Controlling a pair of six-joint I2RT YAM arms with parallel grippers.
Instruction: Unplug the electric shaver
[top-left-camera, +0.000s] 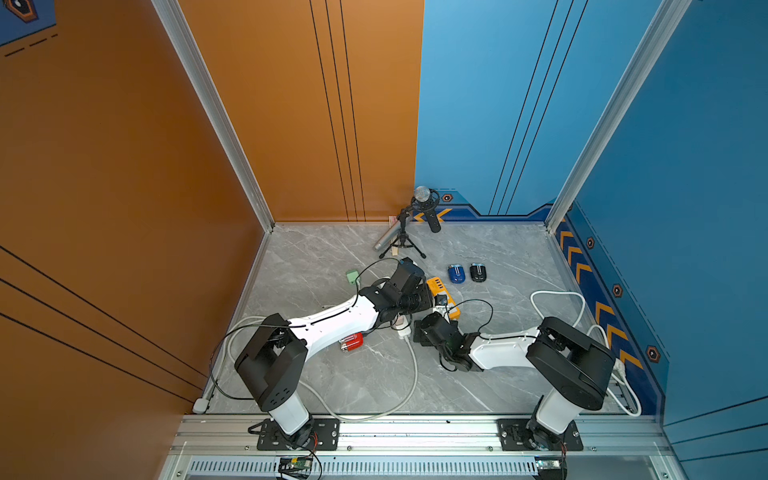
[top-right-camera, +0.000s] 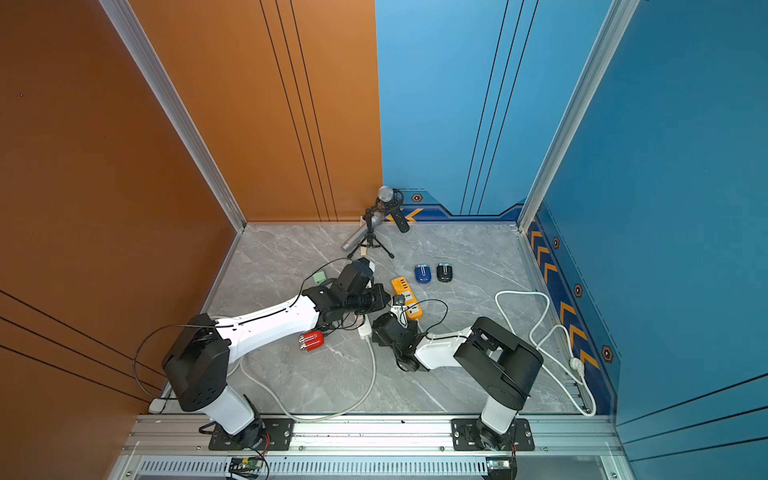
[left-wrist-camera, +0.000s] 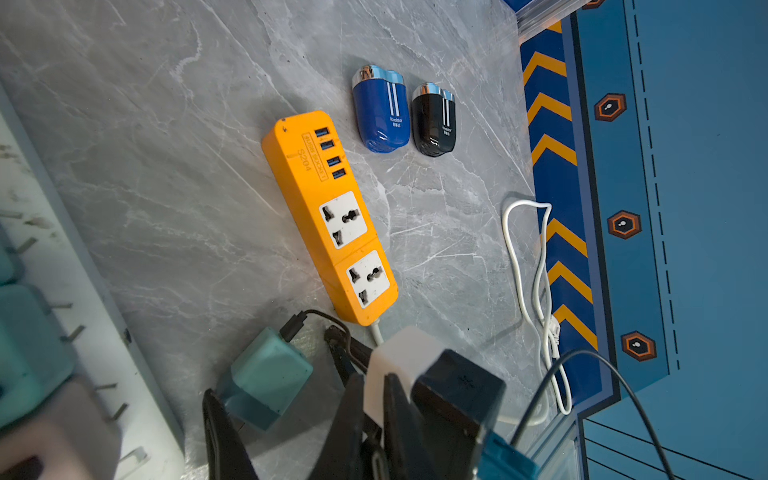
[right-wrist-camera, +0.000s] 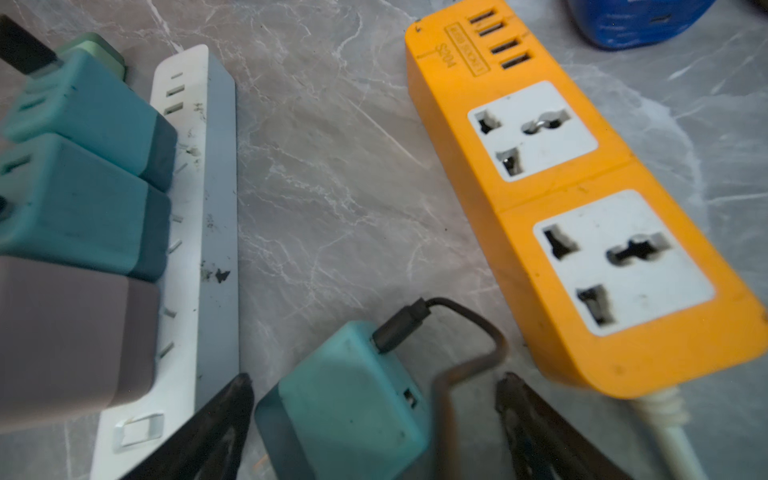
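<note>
A teal adapter (right-wrist-camera: 344, 404) with a black cable in it lies on the table between the white power strip (right-wrist-camera: 216, 240) and the yellow power strip (right-wrist-camera: 524, 184); more adapters (right-wrist-camera: 96, 120) sit on the white strip. My right gripper straddles the loose adapter, fingers apart. My left gripper (top-right-camera: 376, 300) is above, left of the yellow strip; whether it holds anything is unclear in these views. A red shaver (top-right-camera: 311, 341) lies left of the strips, a blue one (left-wrist-camera: 382, 112) and a black one (left-wrist-camera: 434, 120) behind.
A tripod (top-right-camera: 369, 240) with a microphone stands at the back. White cables (top-left-camera: 560, 293) lie along the right side and across the front left. The table is clear at the right middle.
</note>
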